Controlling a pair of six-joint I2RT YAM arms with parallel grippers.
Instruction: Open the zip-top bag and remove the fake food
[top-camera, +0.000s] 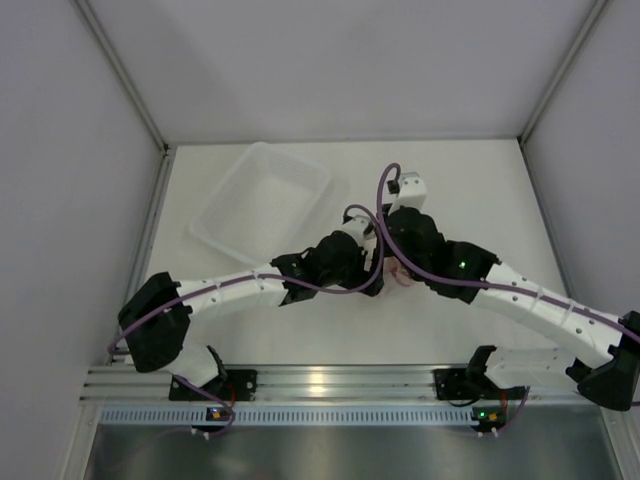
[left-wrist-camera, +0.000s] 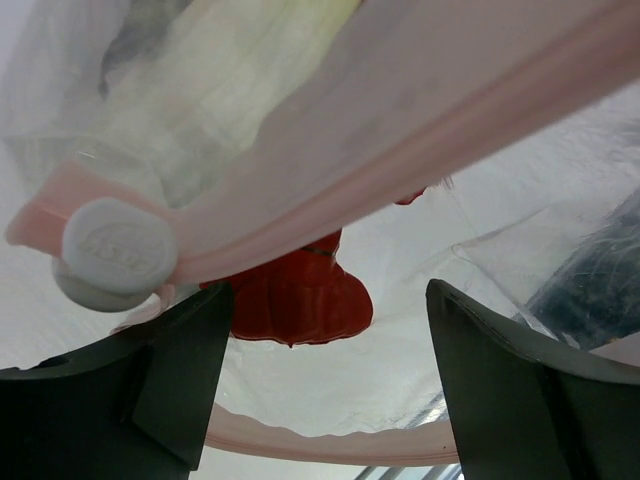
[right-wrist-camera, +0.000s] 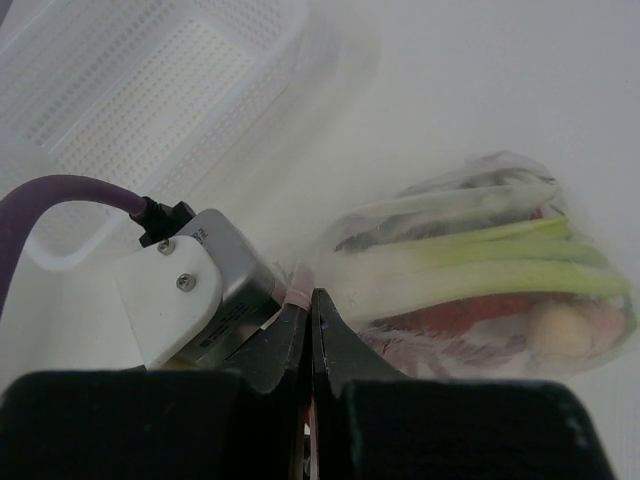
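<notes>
The zip top bag (right-wrist-camera: 470, 260) with fake food lies under both grippers; green stalks (right-wrist-camera: 520, 275), red items and a round pale item (right-wrist-camera: 560, 330) show through its film. The left wrist view shows my left gripper part open at the bag's mouth, around a red piece (left-wrist-camera: 290, 300) inside, with the pink zip strip and white slider (left-wrist-camera: 118, 245) just above; whether it touches the piece is unclear. My right gripper is shut at the bag's pink edge; whether that edge is pinched is hard to tell.
An empty white perforated basket (top-camera: 260, 205) sits at the back left, beside the bag. The tabletop (top-camera: 470, 190) is clear at the back right and at the front left. Both arms are close together over the bag.
</notes>
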